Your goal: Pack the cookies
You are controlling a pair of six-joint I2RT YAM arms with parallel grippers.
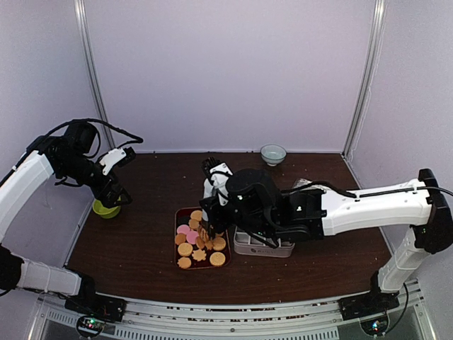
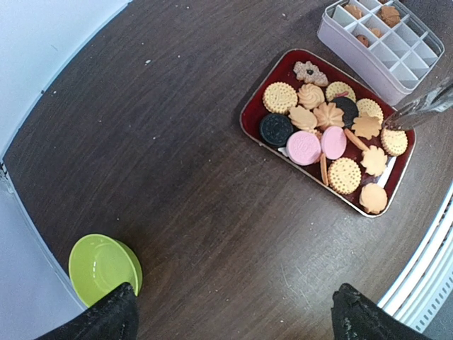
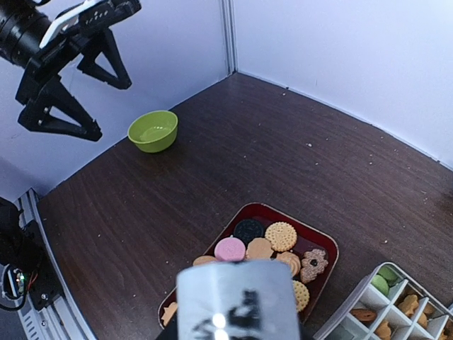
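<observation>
A red tray (image 2: 262,142) of assorted cookies, pink, black, round cream and star shapes, sits at table centre. Beside it stands a sectioned box (image 3: 379,304) with cookies in some cells, partly behind my right arm in the top view. My right gripper (image 1: 211,228) is over the tray's back right part; whether its fingers are open is hidden, and a pale blurred shape fills the bottom of its wrist view. My left gripper hangs open and empty at the left, above the table.
A green bowl (image 2: 99,265) stands at the far left, a pale bowl (image 1: 273,154) at the back right. The table (image 2: 177,191) is clear left of and behind the tray. Walls enclose the back and sides.
</observation>
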